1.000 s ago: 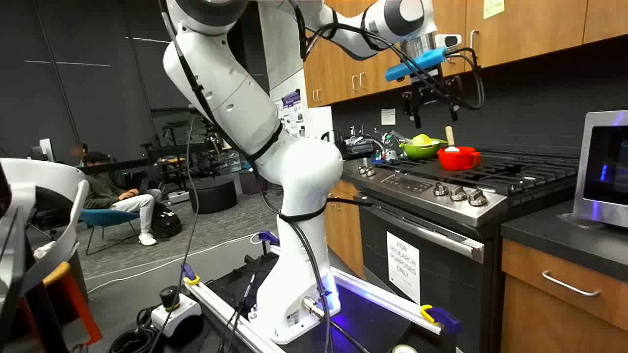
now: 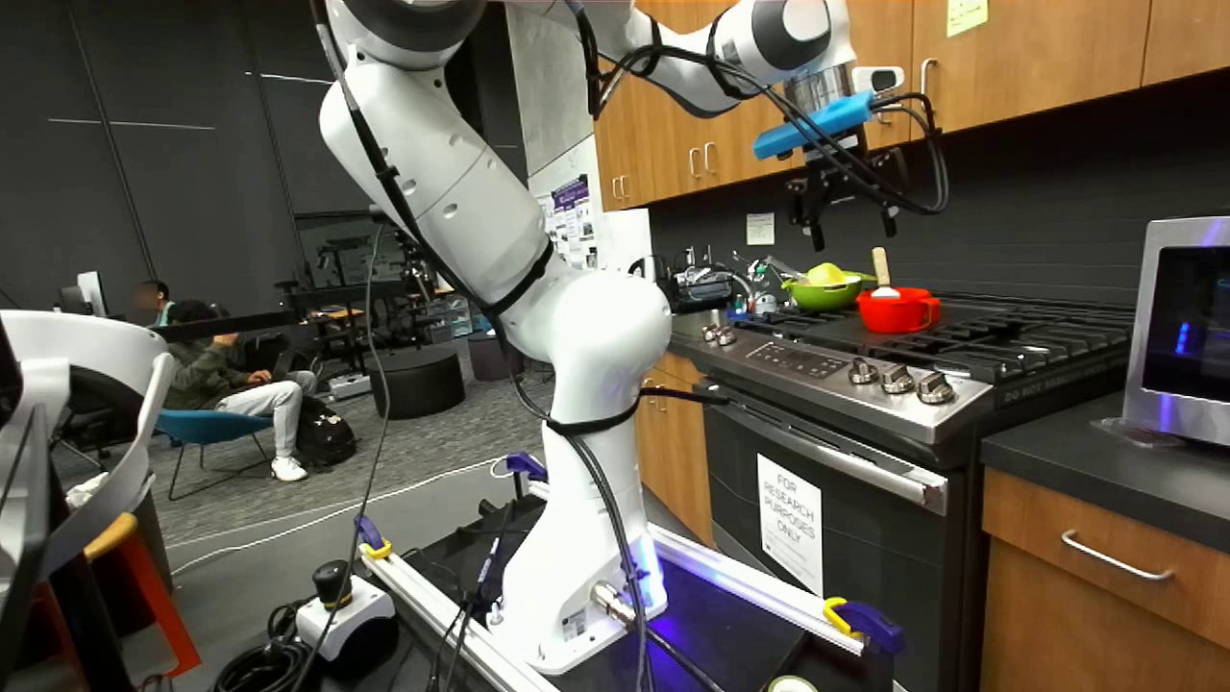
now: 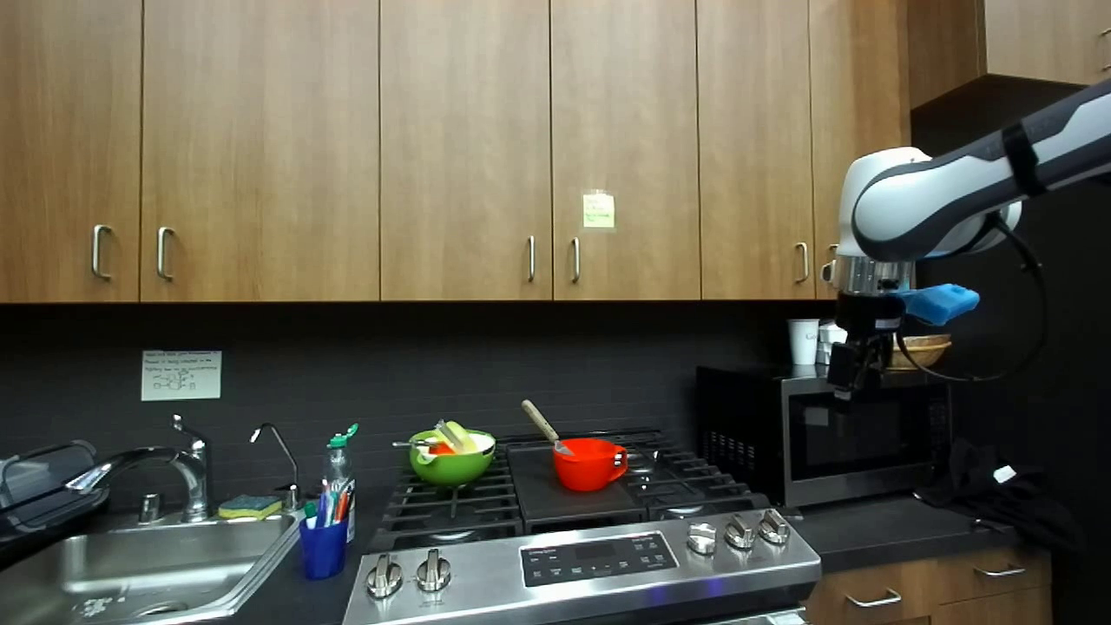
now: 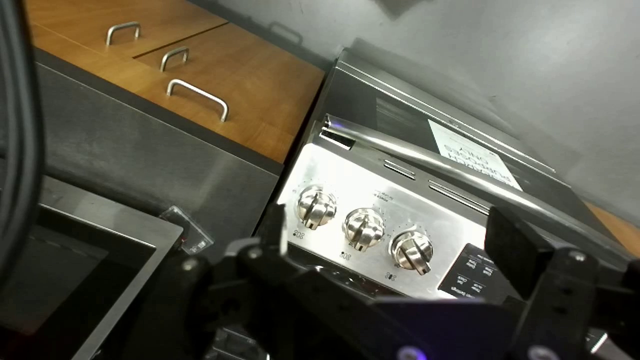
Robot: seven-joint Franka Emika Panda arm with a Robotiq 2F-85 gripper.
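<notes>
High in front of the stove, my gripper [image 2: 850, 231] is open, its fingers pointing down and nothing held. In the wrist view its two black fingers [image 4: 517, 249] stand wide apart over the stove's control panel. On the stovetop sits a red pot [image 3: 589, 464] with a wooden-handled utensil [image 3: 542, 422] leaning out of it. Left of it in the second exterior view is a green bowl [image 3: 452, 465] holding yellow and orange items, too small to name surely. Both containers stand well clear of my gripper and are out of the wrist view.
A microwave [image 3: 854, 432] stands on the counter right of the stove, with a white cup [image 3: 803, 342] on top. At far left are a sink [image 3: 156, 568] and a blue cup of pens [image 3: 324, 547]. Wooden cabinets [image 3: 458, 146] hang above. Stove knobs [image 4: 364, 229] jut from the front panel.
My arm and the stove items look unmoved. Only the seated person in the background has shifted posture, raising a hand to the head.
</notes>
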